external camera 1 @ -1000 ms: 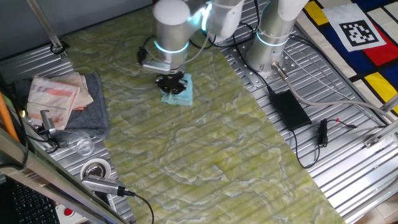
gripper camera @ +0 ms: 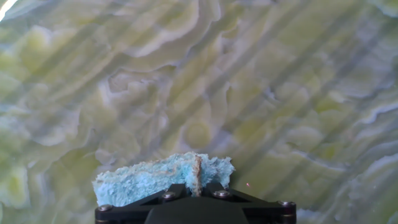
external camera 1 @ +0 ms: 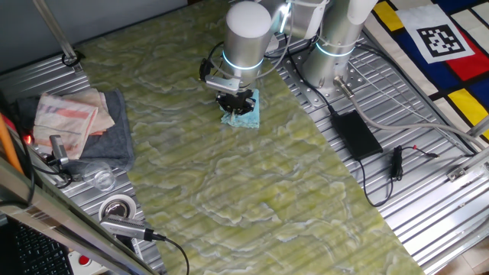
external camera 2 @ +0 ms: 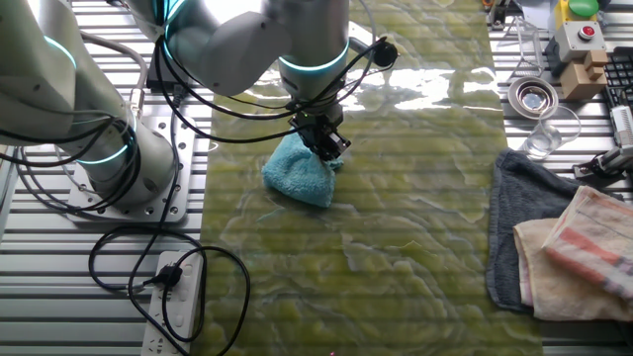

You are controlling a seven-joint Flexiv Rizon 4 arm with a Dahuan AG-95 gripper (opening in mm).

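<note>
A light blue cloth (external camera 1: 249, 119) lies against the green marbled mat, below my gripper (external camera 1: 235, 105). In the wrist view my gripper is shut on the blue cloth (gripper camera: 134, 183), with a brownish edge of it pinched upright between the fingertips. The bunched cloth (external camera 2: 300, 176) hangs out to one side of the fingers in exterior view 2. Whether its underside touches the mat along its whole length I cannot tell.
The mat (external camera 1: 229, 198) is bare around the cloth. Folded towels (external camera 1: 72, 126), a clear cup (external camera 1: 99, 177) and a metal bowl (external camera 2: 532, 97) are off the mat on the far side from the base. A black power adapter (external camera 1: 356, 136) and cables sit near the base.
In exterior view 1 my gripper and the blue cloth have moved together to the right across the mat, toward the arm's base. Everything else stays where it was.
</note>
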